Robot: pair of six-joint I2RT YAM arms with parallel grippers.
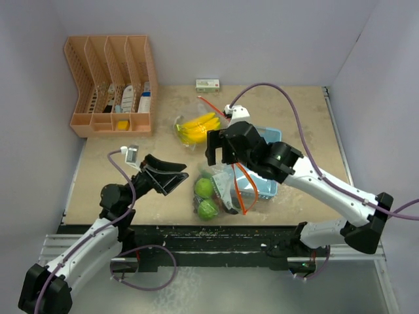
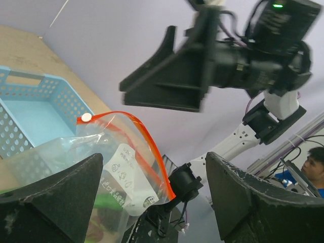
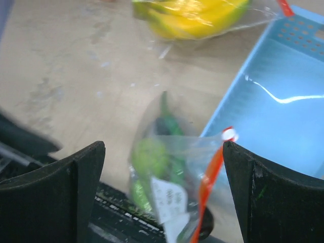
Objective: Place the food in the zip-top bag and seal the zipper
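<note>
A clear zip bag with an orange zipper (image 1: 245, 190) lies near the front middle of the table, round green food (image 1: 206, 209) and darker items inside it. The red slider end and white label (image 2: 129, 177) show in the left wrist view, where the zipper's two orange strips look apart. My left gripper (image 1: 175, 180) is open, left of the bag, nothing between its fingers. Over the bag and basket, my right gripper (image 1: 219, 147) is open as well. A second bag holding yellow bananas (image 1: 198, 128) with an orange zipper lies further back.
A light blue basket (image 1: 270, 135) stands right of the bags, partly under the right arm. An orange divided rack (image 1: 111, 124) is at the back left, and a small box (image 1: 207, 85) at the back. Free table lies left and far right.
</note>
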